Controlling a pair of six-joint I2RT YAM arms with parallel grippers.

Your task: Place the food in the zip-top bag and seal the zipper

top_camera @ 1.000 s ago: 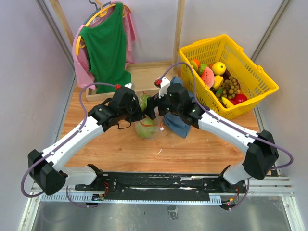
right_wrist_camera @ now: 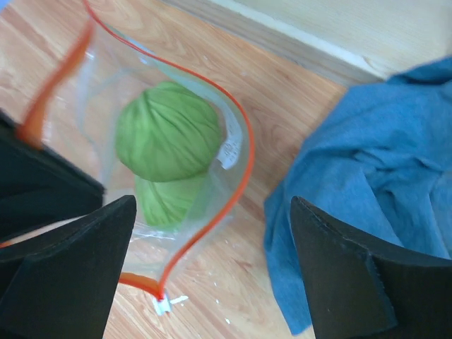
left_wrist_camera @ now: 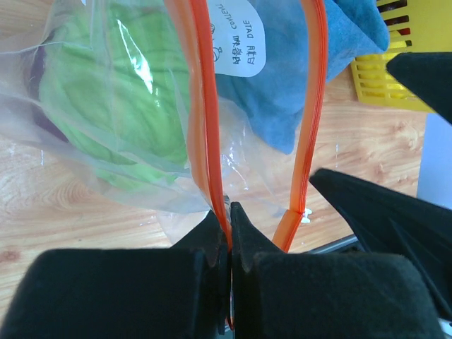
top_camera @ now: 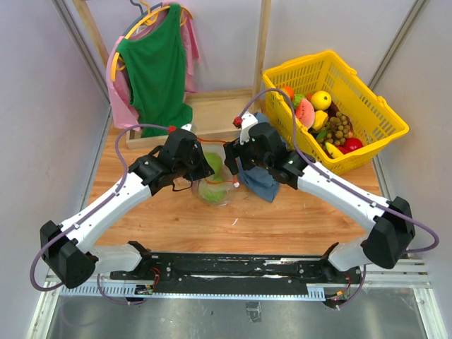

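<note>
A clear zip top bag [top_camera: 224, 201] with an orange zipper rim [left_wrist_camera: 311, 120] stands with its mouth apart. Wrinkled green food, resembling cabbage [right_wrist_camera: 169, 131], is inside it, with a paler green part [right_wrist_camera: 166, 198] below. My left gripper is shut on one side of the orange rim, the thin edge pinched between its fingertips. Across the mouth, my right gripper has its fingers partly open; the opposite rim shows in the gap beyond them, not clamped. From above, the right gripper [top_camera: 229, 157] is to the right of the bag, close to the left one.
A blue cloth [top_camera: 260, 180] lies right of the bag. Behind it stands a yellow basket [top_camera: 385, 134] of toy fruit. Clothes hang on a rack [top_camera: 226, 106] at the back left. The wooden table's front [top_camera: 233, 236] is clear.
The right gripper moved slightly to the right, away from the left gripper. More green food and orange rim now show between the arms. My left arm holds still.
</note>
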